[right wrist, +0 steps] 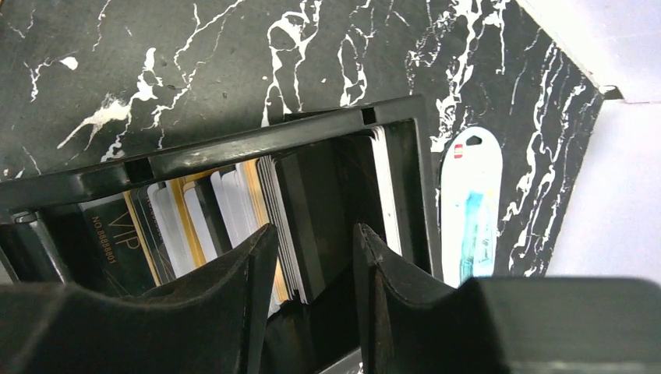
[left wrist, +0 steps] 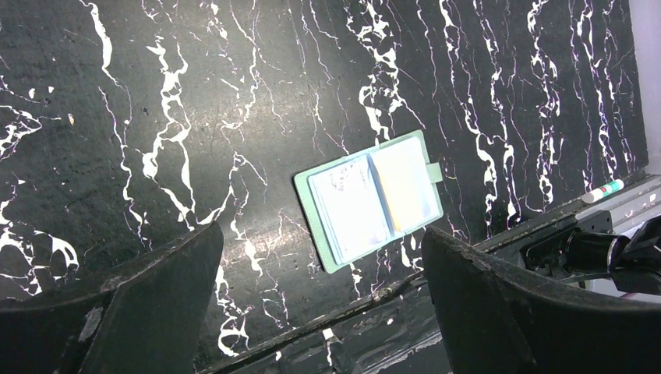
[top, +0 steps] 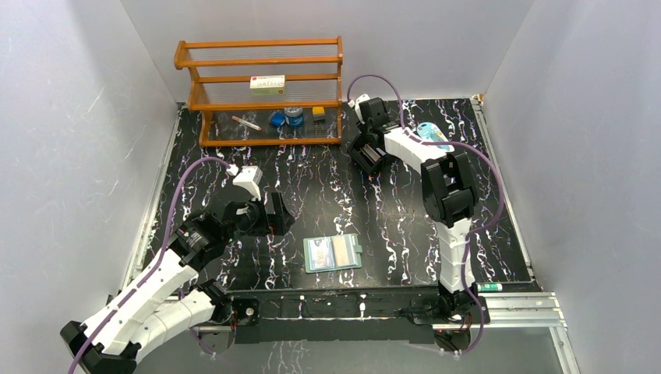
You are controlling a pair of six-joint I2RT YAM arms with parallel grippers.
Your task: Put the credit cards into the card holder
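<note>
A pale green card holder (top: 333, 253) lies opened flat near the table's front edge, with clear sleeves on both halves; it shows whole in the left wrist view, too (left wrist: 368, 201). Several cards (right wrist: 234, 210) stand upright in a black box (right wrist: 265, 140), and one white-edged card (right wrist: 383, 187) leans apart near the box's right end. Over that box my right gripper is open, its fingers between me and the cards, nothing held. My left gripper (top: 282, 214) hangs open and empty, left of and behind the holder.
A wooden rack (top: 269, 105) holding small items stands at the back left. Beside the black box lies a blue-and-white packaged item (right wrist: 471, 204). A green-and-white tube (top: 489, 287) lies at the front right edge. The table's middle is clear.
</note>
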